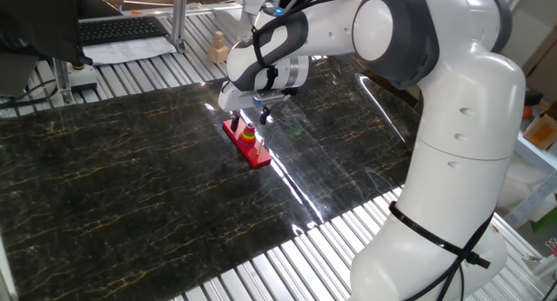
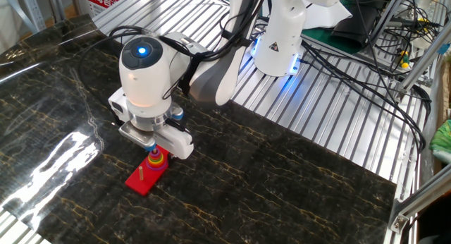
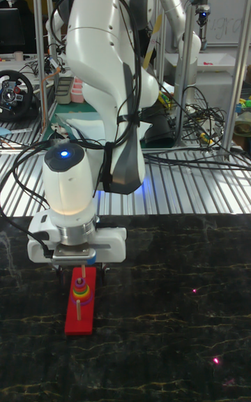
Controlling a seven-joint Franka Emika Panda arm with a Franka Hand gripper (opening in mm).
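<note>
A long red base (image 1: 258, 158) lies on the dark marbled tabletop. Coloured rings (image 1: 248, 137) form a small tapering stack near its middle, with a purple ring lowest in the exterior view 3. A bare wooden peg (image 2: 141, 173) rises from the base on the side away from the arm. My gripper (image 1: 251, 119) points down at the other end of the base, just behind the ring stack. Its dark fingers (image 1: 265, 116) are spread wide, one to each side of the base, and I see nothing held between them. In exterior view 2, the hand hides the base's far end.
Broad clear tabletop (image 1: 113, 188) surrounds the base. A wooden block figure (image 1: 218, 48) stands on the slatted metal surface beyond the table's edge, near a keyboard (image 1: 120, 30). Black cables (image 2: 366, 96) lie loose beside the arm's base.
</note>
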